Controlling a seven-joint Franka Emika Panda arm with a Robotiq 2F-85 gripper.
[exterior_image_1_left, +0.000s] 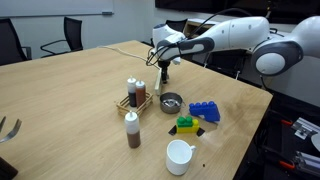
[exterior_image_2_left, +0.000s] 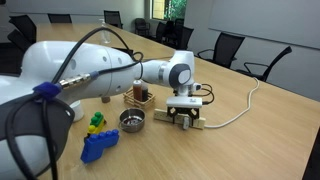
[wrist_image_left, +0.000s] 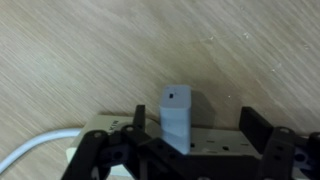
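My gripper is open above the table, its two dark fingers standing well apart on either side of a small pale grey block-like object. That object is nearer the left finger, and neither finger visibly touches it. It overlaps a beige power strip, partly covered by the gripper. In exterior view 2 the strip lies on the table under the gripper, with the grey object at its near side. Whether the object rests on the strip or is fixed to it, I cannot tell.
A metal bowl sits close to the strip, beside a wooden caddy with bottles. Blue and green-yellow blocks and a white mug stand nearer exterior view 1. A white cord trails from the strip. Free table lies beyond.
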